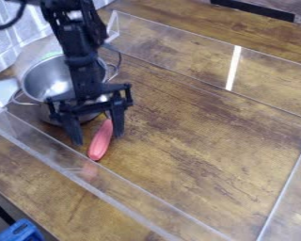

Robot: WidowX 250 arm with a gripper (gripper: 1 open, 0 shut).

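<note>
My black gripper (93, 122) hangs low at the left over a pink-handled utensil (99, 141) lying on the wooden table. Its fingers straddle the upper end of the utensil; whether they are apart from it or touching cannot be told. Behind the gripper sits a metal pot (42, 77), partly hidden by the arm, with a pale cloth or plastic at its left.
The wooden table (203, 141) is clear to the right. Transparent strips or walls run along its edges. A blue object (20, 232) is at the lower left corner.
</note>
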